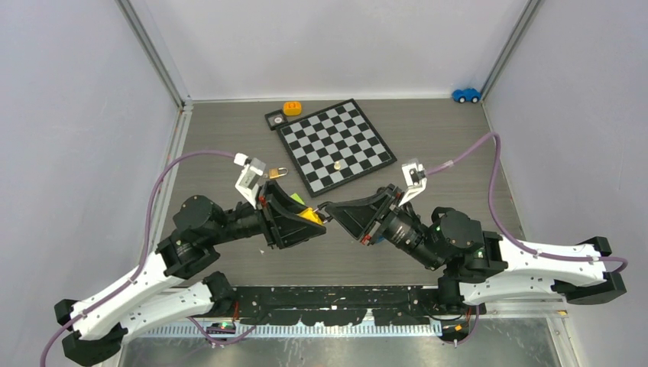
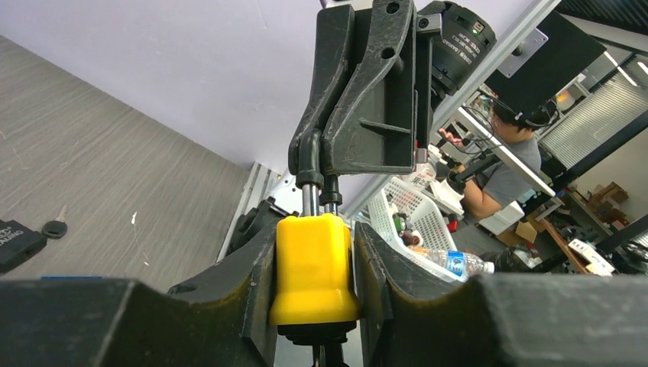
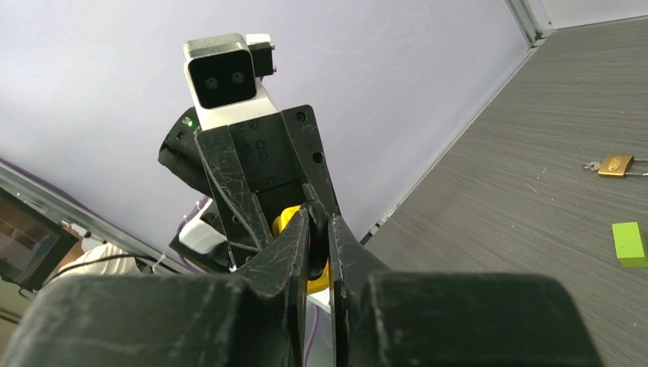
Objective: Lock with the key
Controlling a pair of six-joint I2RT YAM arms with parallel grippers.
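Note:
My left gripper is shut on a yellow lock body (image 2: 313, 267), whose metal shackle rises toward my right gripper (image 1: 328, 208). In the right wrist view, my right gripper has its fingers close round a black piece on the shackle, in front of the yellow body; whether it grips it is hard to tell. A small brass padlock (image 3: 613, 165) with keys at its side lies on the floor, also seen in the top view (image 1: 277, 173).
A chessboard (image 1: 313, 130) lies at the back middle, with a yellow block (image 1: 293, 108) and a black square item (image 1: 275, 119) beside it. A green block (image 3: 629, 243) lies on the floor. A blue toy car (image 1: 466, 95) sits at the back right.

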